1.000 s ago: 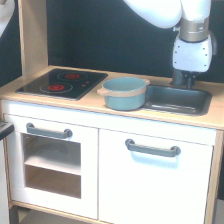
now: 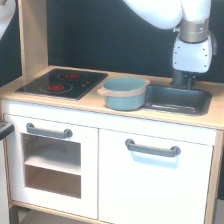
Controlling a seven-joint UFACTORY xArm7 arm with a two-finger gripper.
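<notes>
A blue-grey pot (image 2: pixel 125 98) with tan handles stands on the wooden counter, between the hob and the sink, close to the sink's left edge. The white arm reaches in from the top, its hand over the back of the dark sink (image 2: pixel 165 106). Under the hand, the dark shape of my gripper (image 2: pixel 183 82) merges with the dark wall and tap area, so its fingers and anything between them cannot be made out. The gripper is to the right of the pot and apart from it.
A black hob (image 2: pixel 62 84) with red-marked rings lies at the left of the counter. Below are a glass-windowed oven door (image 2: pixel 50 132) and a white cupboard door (image 2: pixel 153 172), both shut. A wooden post rises at the back left.
The arm's hand is very slightly lower than before. The pot and the doors have not moved.
</notes>
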